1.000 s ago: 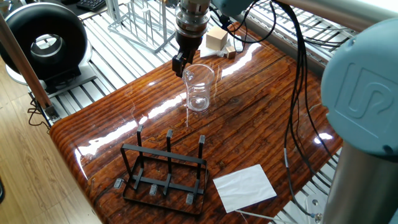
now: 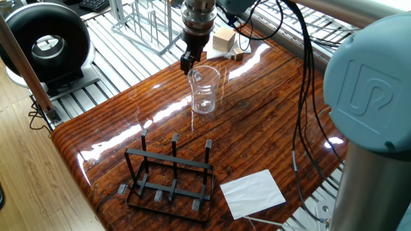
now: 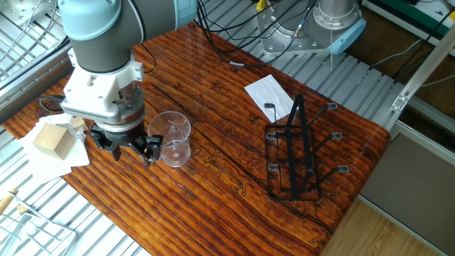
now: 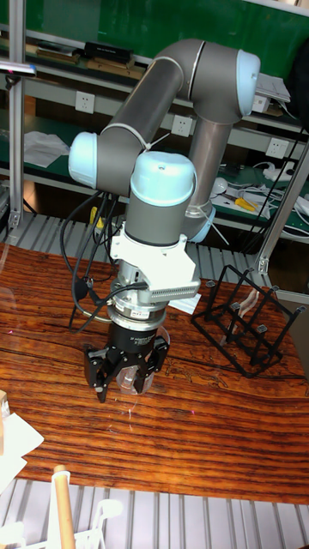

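A clear glass cup (image 2: 205, 96) stands upright on the glossy wooden table. In exterior view 1 my black gripper (image 2: 187, 68) hangs by the cup's rim on its far-left side; whether they touch cannot be made out. From the second side, the gripper (image 3: 132, 158) shows its fingers spread, with the cup (image 3: 174, 151) just to the right of them. Exterior view 3 shows the gripper (image 4: 121, 392) low over the table, partly covering the cup (image 4: 139, 377). Nothing solid shows between the fingers. A black wire rack (image 2: 170, 183) with upright prongs stands apart from the cup.
A white sheet (image 2: 253, 194) lies beside the rack. A wooden block (image 2: 223, 40) sits on white paper at the table's far edge, close to the gripper. Black cables (image 2: 307, 96) hang down along the arm. The wood between cup and rack is clear.
The arm's blue joint has shifted left in exterior view 1, and the wrist has moved very slightly. The cup appears shifted by a tiny amount too; the rack and sheet are unmoved.
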